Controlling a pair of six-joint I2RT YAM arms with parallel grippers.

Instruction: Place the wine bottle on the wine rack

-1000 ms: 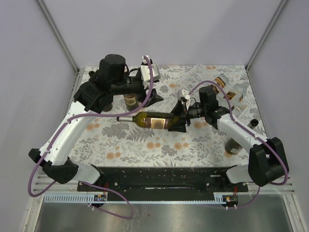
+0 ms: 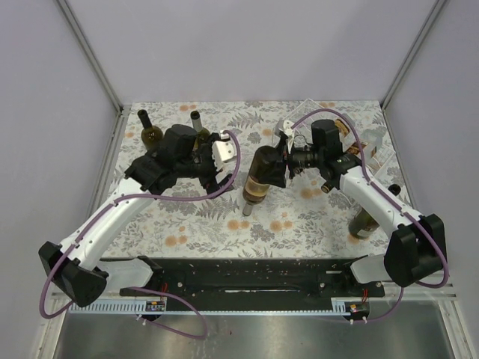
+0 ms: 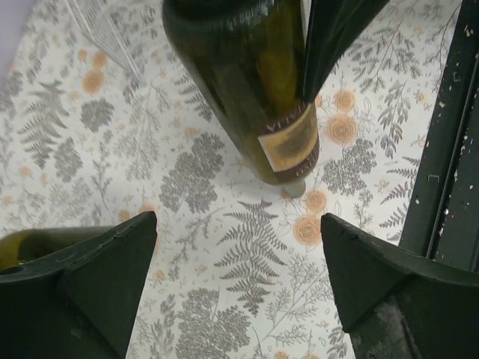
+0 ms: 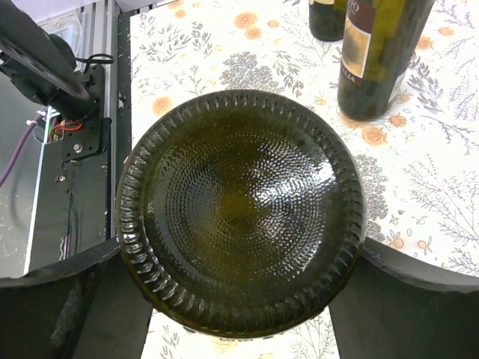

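A dark green wine bottle (image 2: 258, 179) with a cream label (image 3: 288, 142) tilts down toward the table near its middle. My right gripper (image 2: 275, 161) is around its base end, and in the right wrist view the round bottom (image 4: 239, 209) fills the space between the fingers. My left gripper (image 2: 221, 176) stands open to the bottle's left, with only patterned cloth between its fingertips. The white wine rack (image 2: 307, 108) at the back right holds several bottles, partly hidden by the right arm.
More bottles stand at the back left (image 2: 150, 134) and one at the right edge (image 2: 363, 224). The front middle of the tablecloth (image 2: 194, 232) is clear.
The bottle has swung from lying sideways to pointing down toward the front. My right gripper has shifted slightly back and up; my left arm has moved down and to the left.
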